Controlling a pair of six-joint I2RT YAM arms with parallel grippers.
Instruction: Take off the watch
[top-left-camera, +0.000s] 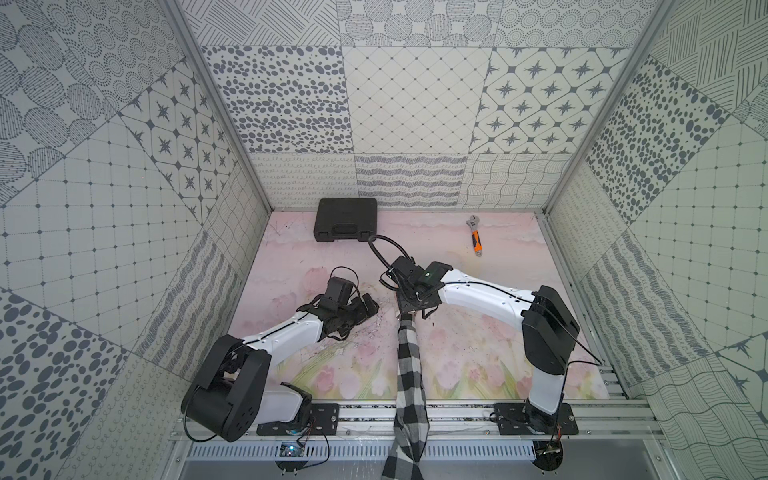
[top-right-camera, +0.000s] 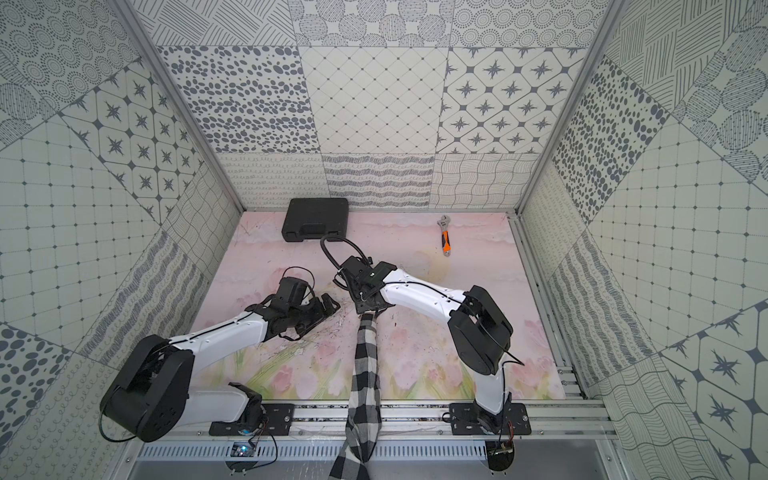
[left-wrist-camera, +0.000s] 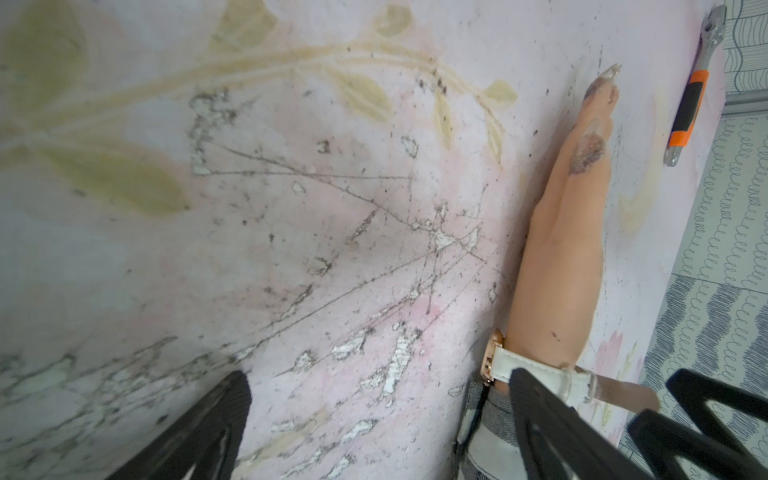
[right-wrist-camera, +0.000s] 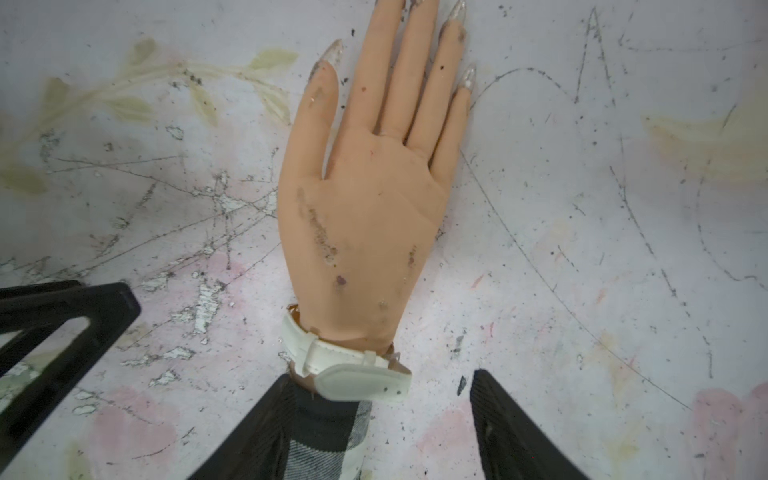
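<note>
A white watch strap (right-wrist-camera: 364, 381) circles the wrist of a mannequin hand (right-wrist-camera: 364, 216), palm up, in the right wrist view; its loose tail sticks out toward the right. Above it my right gripper stands open, its two fingers on either side of the wrist with nothing gripped. In the left wrist view the watch (left-wrist-camera: 552, 374) shows from the side, with a gold-coloured piece at its left edge and its tail raised. My left gripper is open and empty, held left of the hand. From above, the right gripper (top-left-camera: 409, 308) covers the hand.
The arm wears a black and white checked sleeve (top-left-camera: 409, 360) running to the front edge. A black case (top-left-camera: 345, 219) lies at the back left and an orange-handled wrench (top-left-camera: 475, 236) at the back right. The right half of the table is largely clear.
</note>
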